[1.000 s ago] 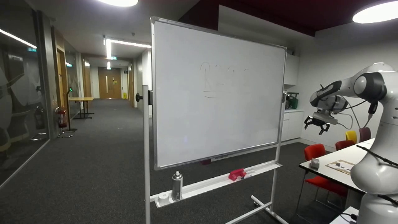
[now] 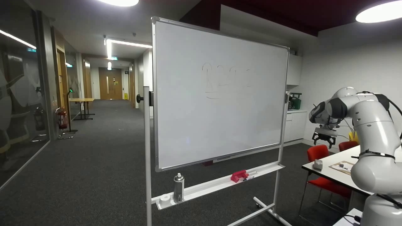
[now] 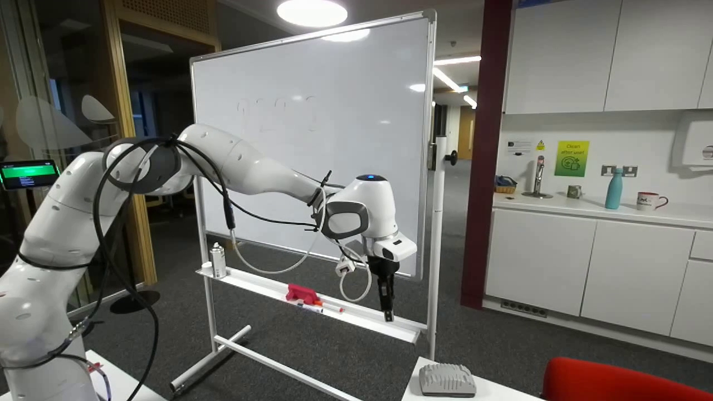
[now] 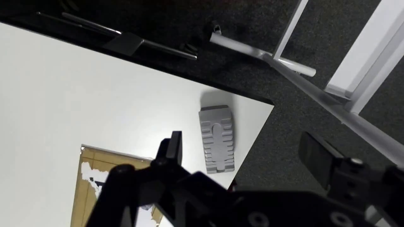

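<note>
My gripper is open, its two fingers wide apart with nothing held between them. Above the table corner it hangs pointing down, as exterior view 1 shows the gripper (image 2: 324,140) well clear of the tabletop. Between the fingers, in the wrist view, a grey ribbed block (image 4: 217,140) lies lower down on the white table (image 4: 113,102). The whiteboard (image 2: 222,94) carries faint pen marks in its upper half. On its ledge sit a red eraser-like item (image 2: 238,175), some pens and a silver spray can (image 2: 179,188).
A brown board (image 4: 91,181) with torn white paper lies on the table beside the block. The whiteboard's tubular stand (image 4: 322,94) rises past the table's corner. Red chairs (image 2: 318,152) are tucked close to the table. Kitchen counters (image 3: 601,217) line the wall.
The arm has swung and lowered. My gripper now hangs slightly lower and farther right in exterior view 1, its fingers pointing more directly down. The block and the whiteboard items have not moved.
</note>
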